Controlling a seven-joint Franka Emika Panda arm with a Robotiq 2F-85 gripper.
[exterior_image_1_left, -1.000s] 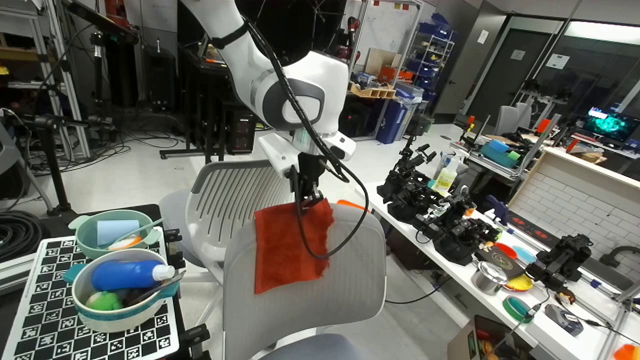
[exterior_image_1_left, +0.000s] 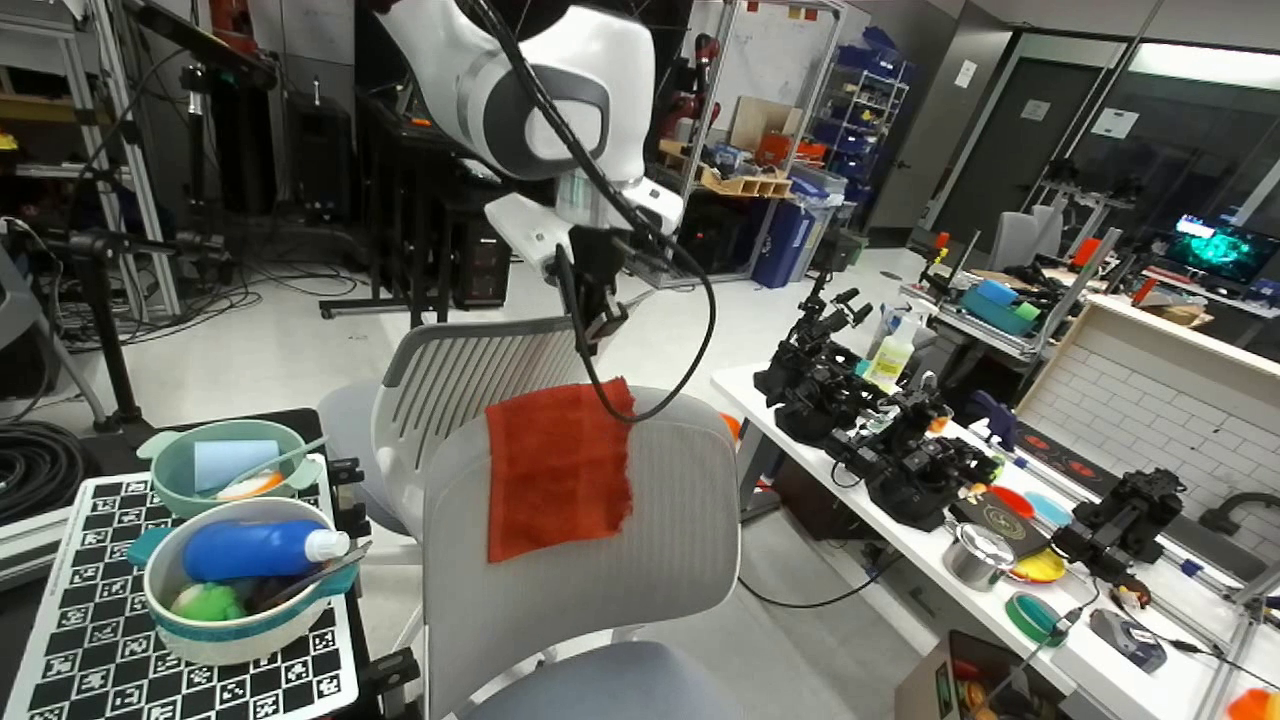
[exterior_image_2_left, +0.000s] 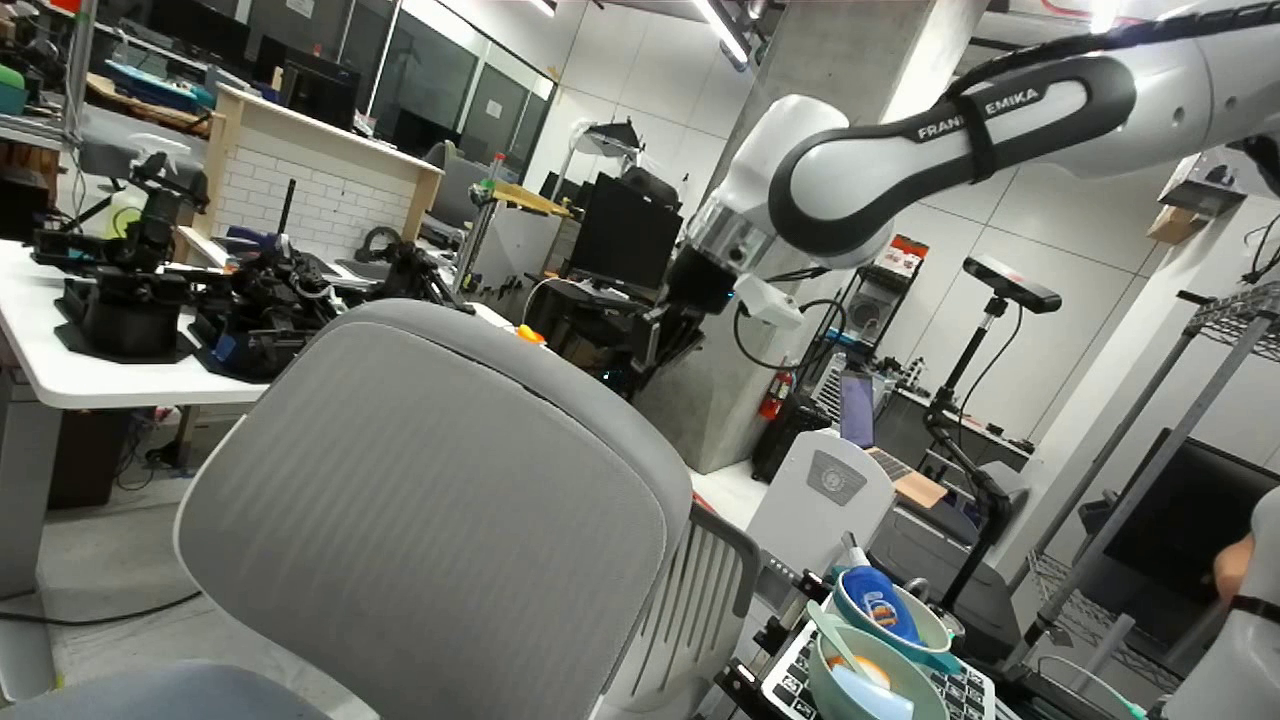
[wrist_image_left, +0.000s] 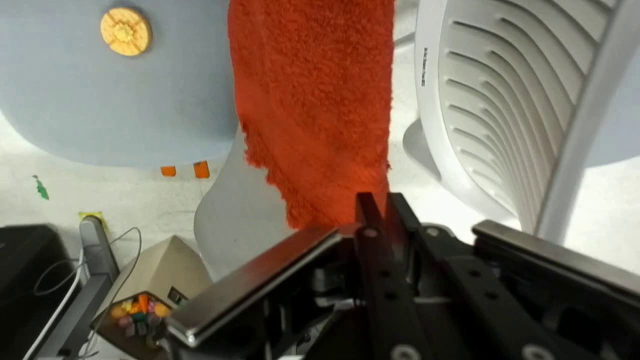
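An orange-red towel (exterior_image_1_left: 558, 474) hangs over the grey chair back (exterior_image_1_left: 690, 504). My gripper (exterior_image_1_left: 609, 322) stands above the towel's upper edge, with a visible space between them in exterior view 1. In the wrist view, the towel (wrist_image_left: 315, 102) runs down the picture to behind the gripper's fingertips (wrist_image_left: 367, 207). The fingers stand close together with a narrow gap; red shows at it, but whether cloth is between them is unclear. In exterior view 2, the gripper (exterior_image_2_left: 642, 366) is beside the chair's top edge and the chair back hides most of the towel.
A second chair with a slatted back (exterior_image_1_left: 480, 372) stands close behind. Two bowls, one pale green (exterior_image_1_left: 180, 462) and one white (exterior_image_1_left: 222, 648), hold items on a patterned board at left. A white table (exterior_image_1_left: 768, 402) with black robot arms is at right.
My gripper has risen from the towel's top edge and moved slightly left. The chair and towel have shifted a little left and up in the view, the towel still draped there.
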